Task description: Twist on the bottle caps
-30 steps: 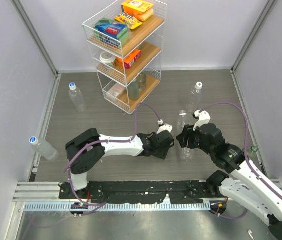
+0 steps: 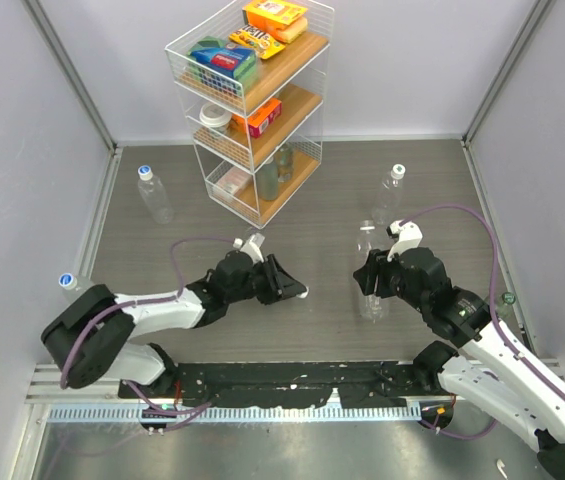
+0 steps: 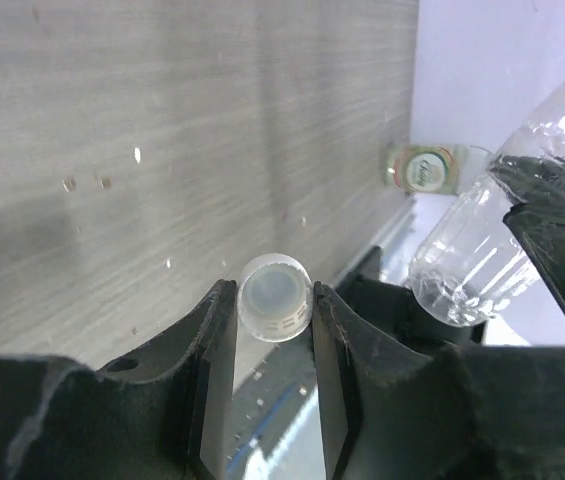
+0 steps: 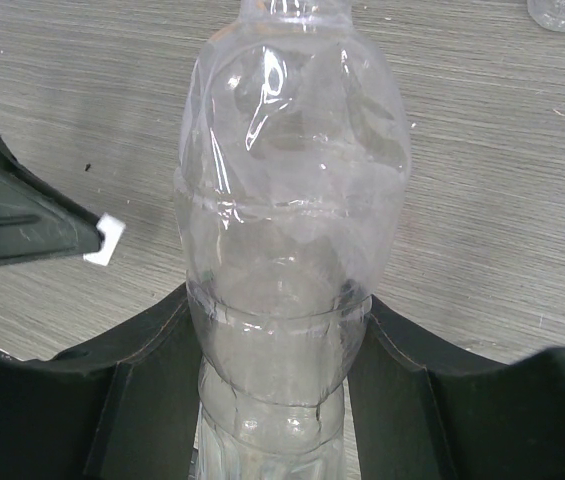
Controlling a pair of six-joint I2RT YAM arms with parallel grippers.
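Observation:
My left gripper is shut on a small white bottle cap, held at its fingertips left of the clear bottle in the top view. My right gripper is shut around that bottle, which fills the middle of the right wrist view with its neck at the upper edge. In the left wrist view the bottle is at the right, apart from the cap.
Capped bottles stand at back left, far left and back right. A wire shelf with packages is at the back centre. Table around the left gripper is clear.
My left gripper has moved left, away from the bottle, its arm now folded further left, with the cap showing at its tips. The right arm is unchanged.

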